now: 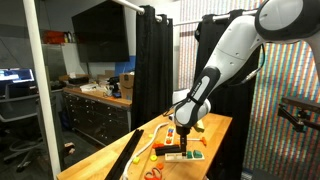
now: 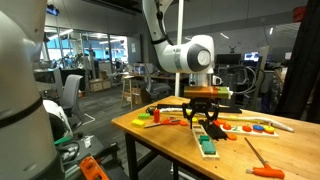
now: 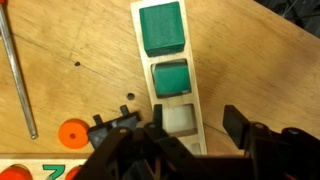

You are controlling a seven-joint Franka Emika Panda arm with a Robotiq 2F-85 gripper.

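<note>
A narrow wooden tray (image 3: 141, 35) runs down the middle of the wrist view. Two green blocks, a larger one (image 3: 162, 29) and a smaller one (image 3: 171, 77), sit in its upper part, and the compartment below them looks empty. My gripper is above the tray's lower end, its dark fingertips apart on either side of that compartment. Whether anything is clamped between them is unclear. In exterior view 2, the gripper (image 2: 203, 112) is low over the far end of the tray (image 2: 207, 145).
An orange-handled T-shaped tool (image 2: 265, 171) lies on the table at the right of exterior view 2. Orange-handled scissors (image 1: 153, 173) lie near the front edge in exterior view 1. Coloured toy pieces are spread behind the tray. Bare tabletop (image 2: 170, 145) shows left of the tray.
</note>
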